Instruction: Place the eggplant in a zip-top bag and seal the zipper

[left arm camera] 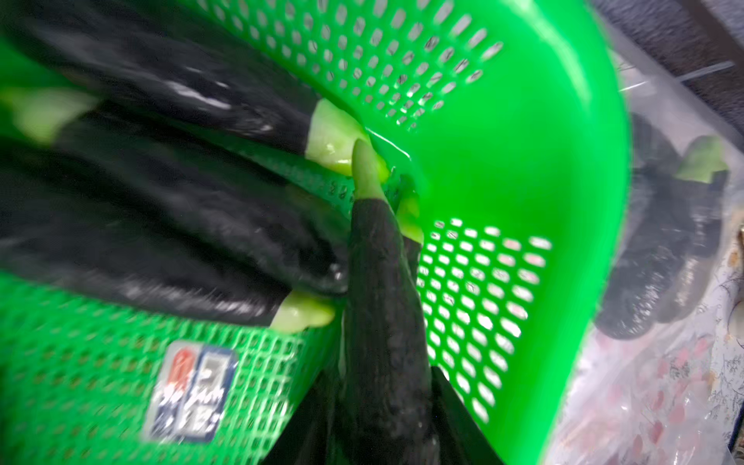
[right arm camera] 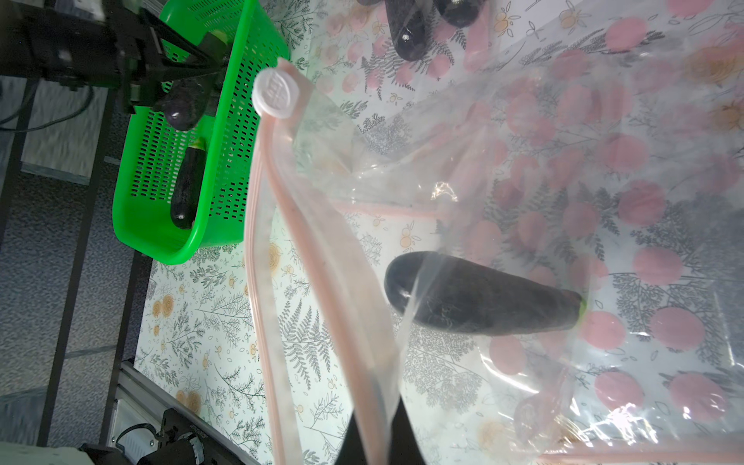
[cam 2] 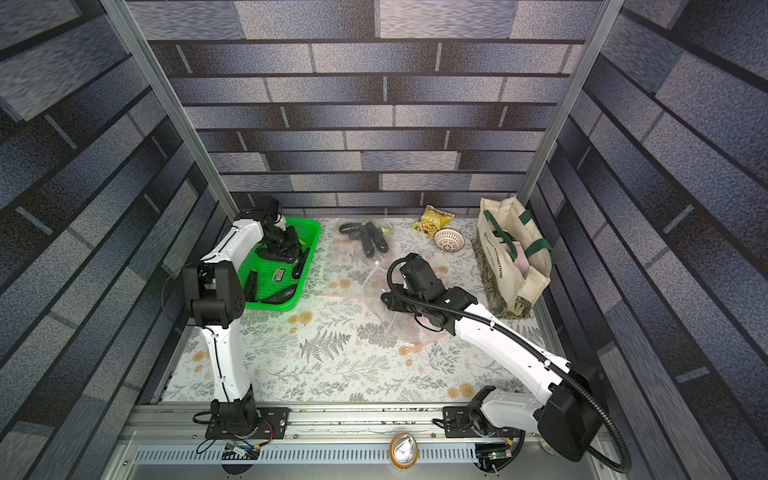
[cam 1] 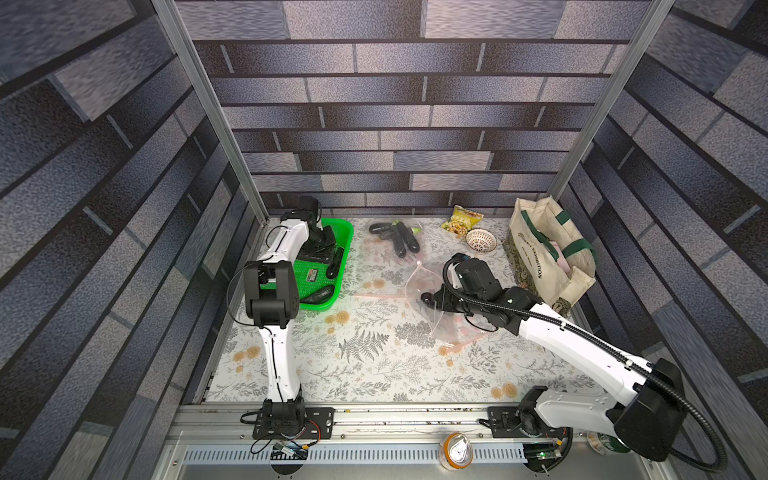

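My left gripper (cam 1: 320, 244) is down in the green basket (left arm camera: 542, 139), shut on an eggplant (left arm camera: 379, 325) that points toward the basket's corner, with several other eggplants around it. My right gripper is shut at the pink zipper edge of a clear zip bag (right arm camera: 290, 209), its fingertips mostly hidden by the plastic; the bag's white slider (right arm camera: 275, 93) hangs at the upper end of that edge. An eggplant (right arm camera: 480, 294) lies inside or under the clear film of this bag; which, I cannot tell for sure.
Several eggplants (cam 1: 400, 240) in clear plastic lie at the back centre. A yellow snack bag (cam 1: 460, 220), a small bowl (cam 1: 481, 240) and a canvas tote (cam 1: 552, 248) stand at the back right. The front middle of the table is clear.
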